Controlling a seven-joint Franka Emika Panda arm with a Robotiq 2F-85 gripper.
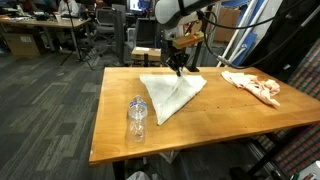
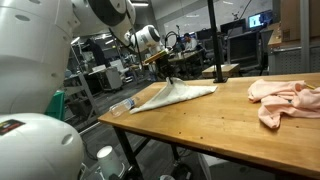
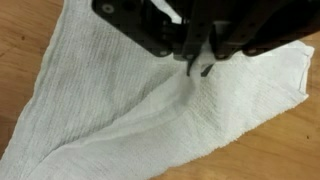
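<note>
A white towel [image 1: 172, 92] lies on the wooden table, one part of it drawn up into a peak under my gripper [image 1: 180, 71]. In the wrist view the towel [image 3: 110, 110] fills most of the picture, and a raised fold runs up to my gripper, which is shut on the cloth. From the other side, the towel [image 2: 175, 93] shows spread toward the table's far edge, its lifted part meeting my gripper [image 2: 171, 78]. The exact grip between the fingers is dark and partly hidden.
A clear plastic bottle [image 1: 137, 118] lies left of the towel near the table edge. A crumpled pink cloth [image 1: 252, 86] lies at the right; it also shows in the second exterior view. Bare table [image 1: 225, 115] is free in front.
</note>
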